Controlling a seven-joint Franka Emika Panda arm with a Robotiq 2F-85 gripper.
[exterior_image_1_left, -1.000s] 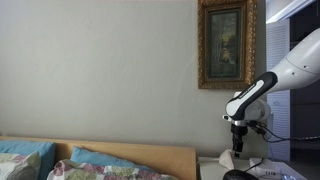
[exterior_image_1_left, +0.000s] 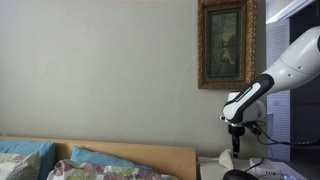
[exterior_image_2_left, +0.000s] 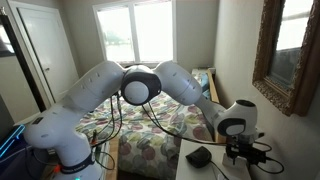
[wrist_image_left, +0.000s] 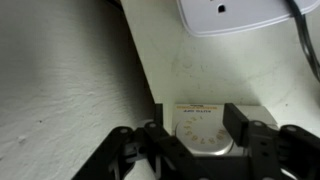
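A pale, rounded white item (wrist_image_left: 203, 130) with a flat printed edge lies below my gripper in the wrist view. The two dark fingers stand apart, one to each side of it, so the fingers are open. Whether either finger touches it I cannot tell. In exterior view 1 the gripper (exterior_image_1_left: 236, 148) points down just above a small white shape (exterior_image_1_left: 226, 159) on the light tabletop. From exterior view 2 the gripper (exterior_image_2_left: 238, 157) appears low over the same surface, its tips hard to make out.
A white power strip (wrist_image_left: 225, 14) with a dark cable (wrist_image_left: 303, 40) lies near the item. The wall is close beside the table edge. A framed picture (exterior_image_1_left: 227, 45) hangs above. A dark object (exterior_image_2_left: 198, 157) sits on the tabletop, and the bed (exterior_image_2_left: 150, 130) is alongside.
The arm has shifted only slightly. My gripper remains low over the same spot, and the white shape beneath it shows no clear movement.
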